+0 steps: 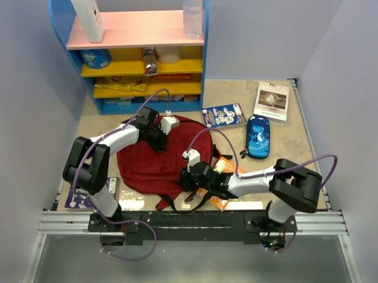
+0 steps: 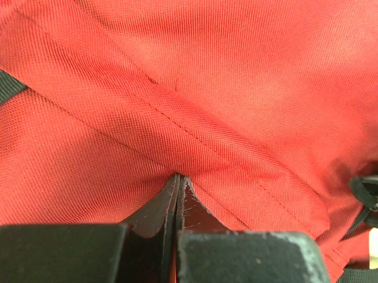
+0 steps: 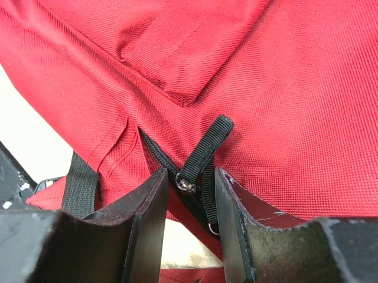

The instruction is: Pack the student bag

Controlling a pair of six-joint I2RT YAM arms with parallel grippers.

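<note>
The red bag (image 1: 142,168) lies flat in the middle of the table, its black strap (image 1: 207,194) trailing at the front right. My left gripper is shut, tips close against the red cloth; no fold shows between them. Lower on the bag, near its front edge, my right gripper has its fingers apart around a black zipper pull (image 3: 204,150) with a metal ring. I cannot tell whether either finger touches it. Beside the bag are a blue pencil case (image 1: 258,137), a blue book (image 1: 224,115) and an orange book (image 1: 226,167), partly hidden by the right arm.
A blue shelf with a pink top (image 1: 136,28) stands behind the bag. A white-covered book (image 1: 271,101) lies at the back right. The left arm partly covers a purple book (image 1: 80,199). Walls close in both sides; bare table shows right of the pencil case.
</note>
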